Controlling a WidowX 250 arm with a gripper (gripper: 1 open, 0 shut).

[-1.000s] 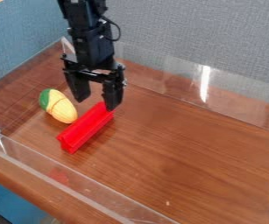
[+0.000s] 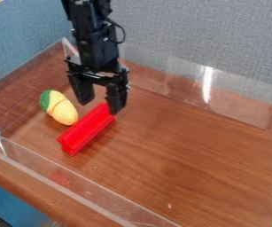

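Note:
My black gripper hangs from the top over the left part of the wooden tray, its two fingers spread apart. Just below it lies a red bar, slanting from upper right to lower left, its upper end close under the right finger. To the left of the bar rests a yellow egg-shaped object with a green end, near the left finger. Whether either finger touches anything is hard to tell.
Clear plastic walls edge the wooden floor. The right and front areas of the floor are empty. A grey textured backdrop stands behind.
The gripper has shifted very slightly; the red bar and yellow object stay where they were.

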